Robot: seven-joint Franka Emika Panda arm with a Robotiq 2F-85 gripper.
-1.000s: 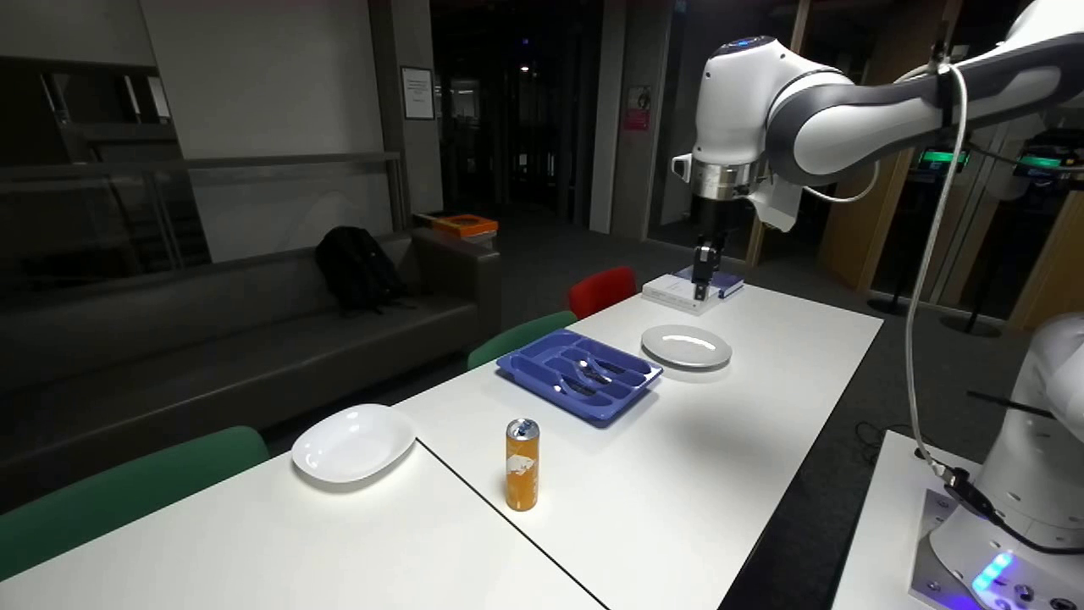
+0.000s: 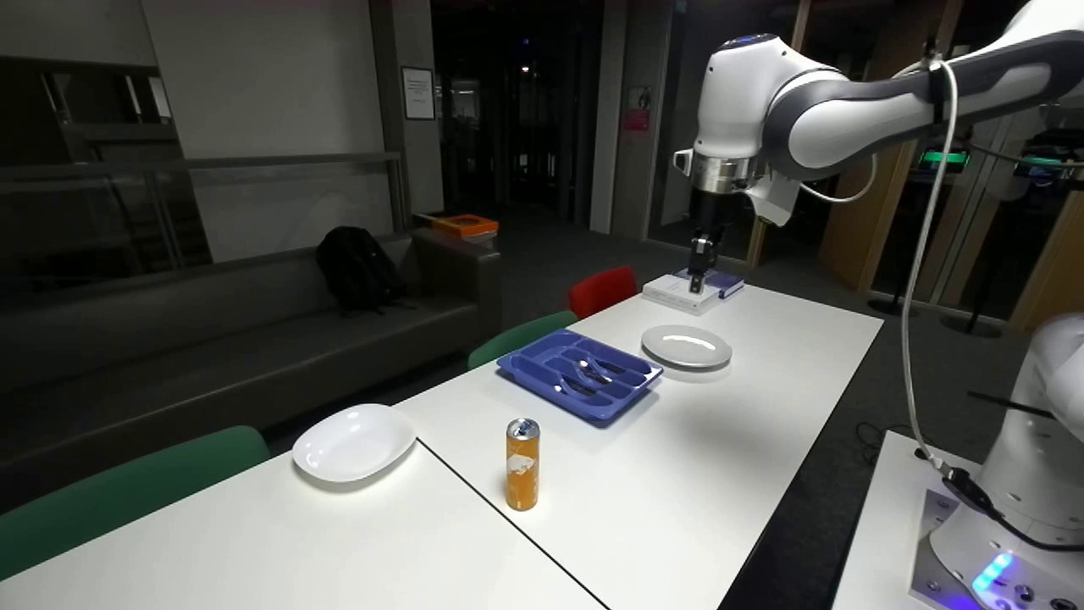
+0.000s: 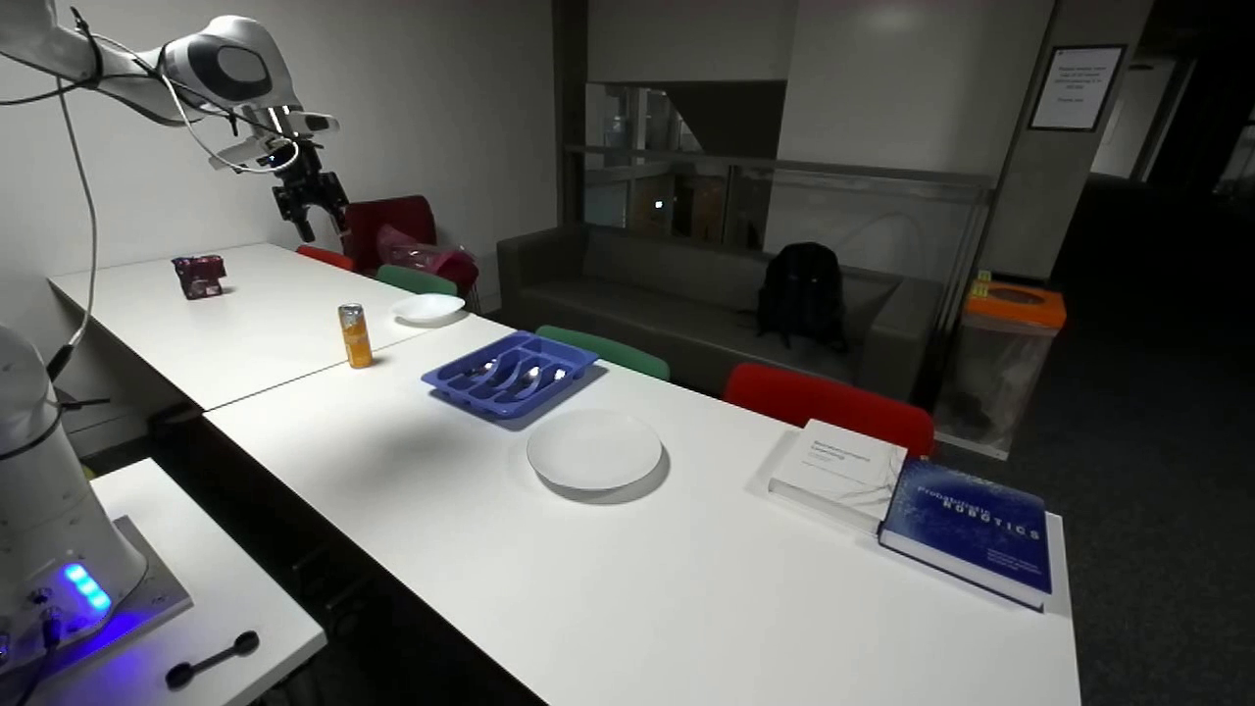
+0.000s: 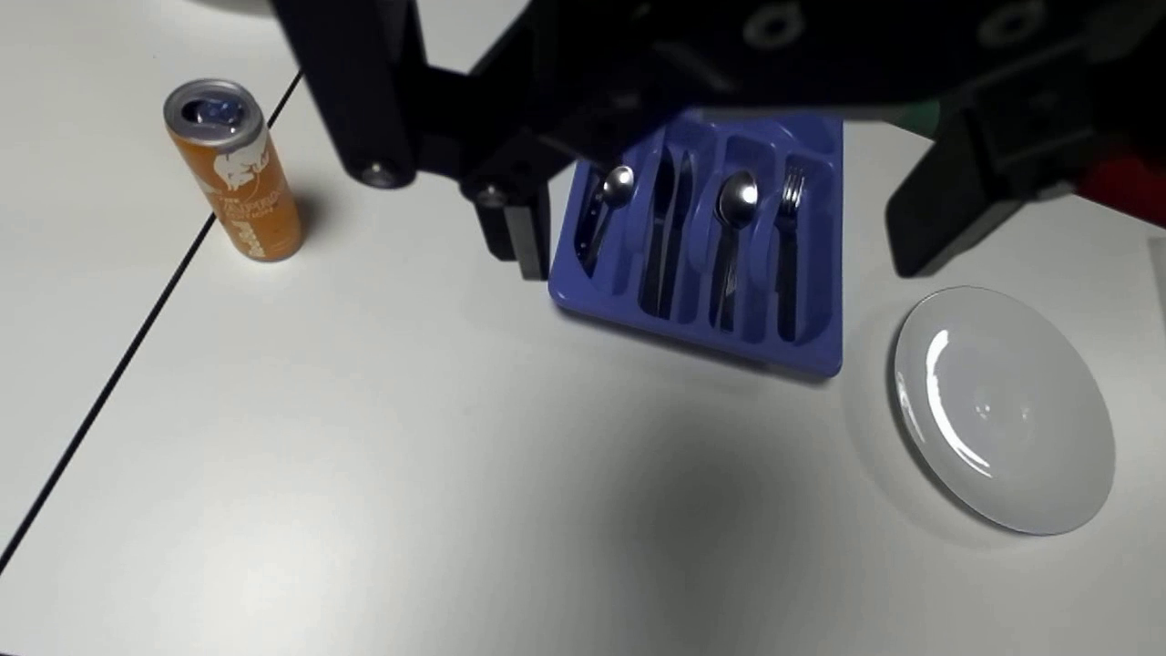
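My gripper is open, its dark fingers spread wide with nothing between them. It hangs well above the white table, touching nothing, as both outside views show. Beyond the fingertips in the wrist view lies a blue cutlery tray (image 4: pixel 700 337) with spoons, knives and a fork in its compartments; part of its far end is hidden by the gripper. An orange can (image 4: pixel 242 180) stands upright on the left, beside the dark seam in the table. On the right is an empty grey-white round plate (image 4: pixel 1011 415).
A white dish (image 2: pixel 353 443) sits past the seam. Two books, one white (image 3: pixel 837 471) and one blue (image 3: pixel 971 524), lie at one table end. A small dark red box (image 3: pixel 199 277) stands at the other. The table's near side is clear.
The gripper has shifted very slightly upward and to the left in exterior view 1. The tray, can, plate and dish have stayed where they were.
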